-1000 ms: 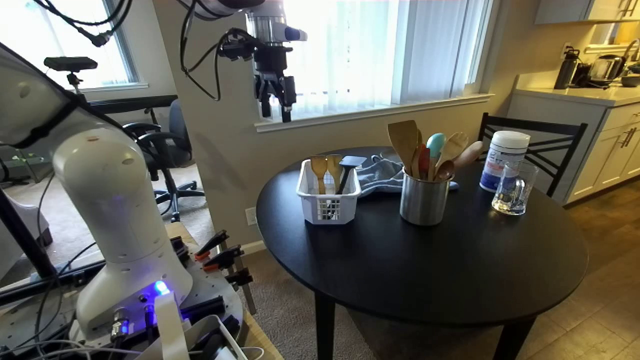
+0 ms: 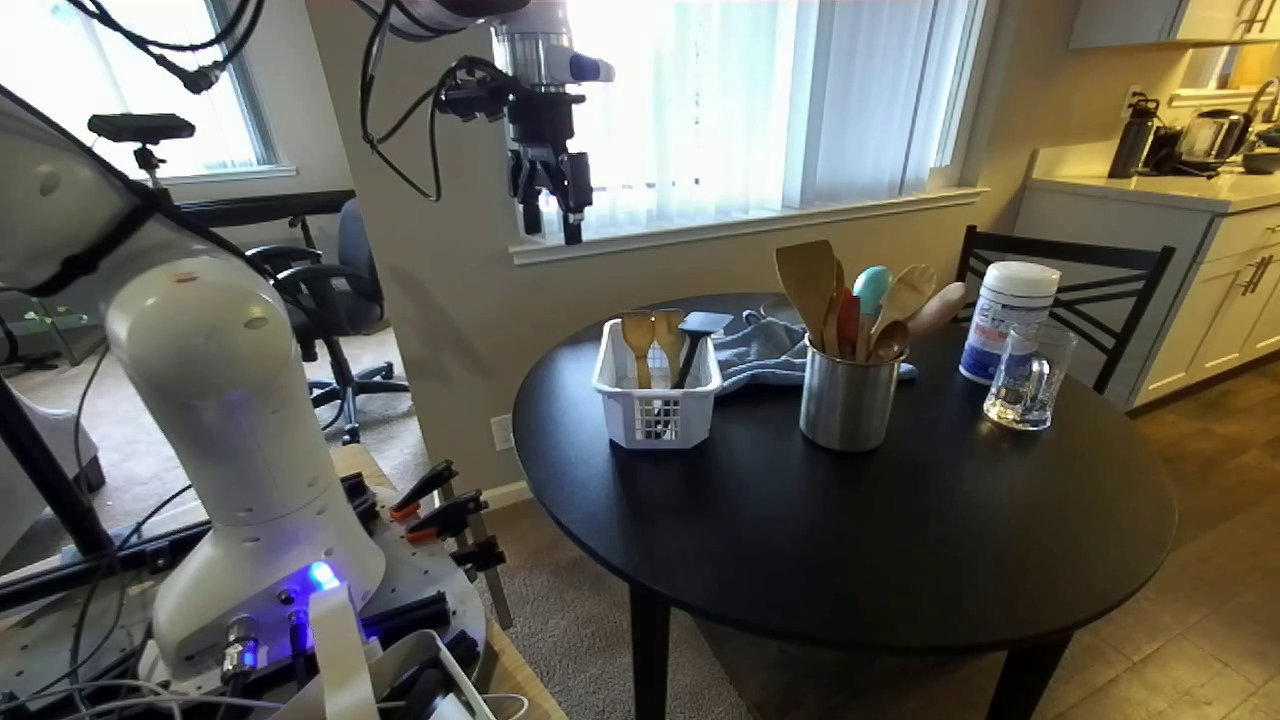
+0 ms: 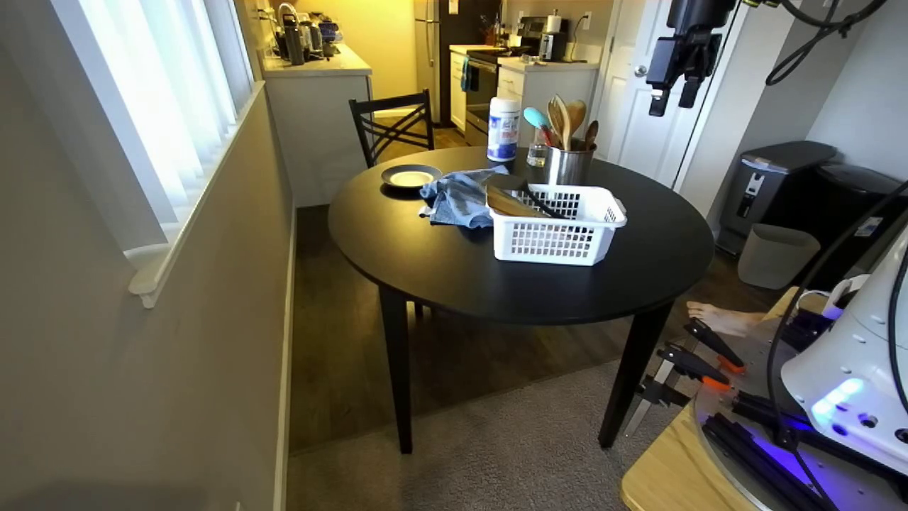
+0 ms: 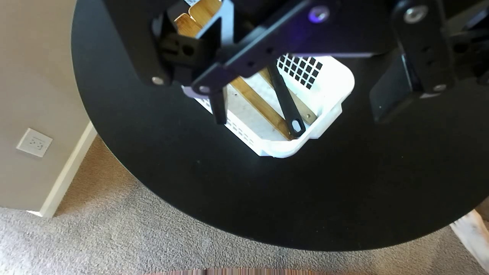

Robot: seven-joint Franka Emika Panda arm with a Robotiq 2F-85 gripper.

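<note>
High above the table's near-left side, my gripper (image 2: 553, 226) hangs pointing down, open, with nothing between its fingers. In the wrist view its two fingers (image 4: 220, 107) are spread wide, with the white basket (image 4: 326, 118) well below them. That basket holds two wooden spatulas (image 2: 639, 337) and a dark-headed utensil with a black handle (image 4: 287, 104). Right of the basket in the first exterior view, a steel canister (image 2: 847, 408) stands upright, filled with several wooden spoons and spatulas, a teal-headed utensil (image 2: 872, 289) and a red one (image 2: 848, 322).
A blue-grey cloth (image 3: 464, 197) lies behind the basket, near a small plate (image 3: 412, 176). The wipes tub (image 2: 1011, 322) and a glass mug (image 2: 1029, 382) stand at the far right. Bare black table (image 2: 864, 540) fills the front. Window and wall are behind the gripper.
</note>
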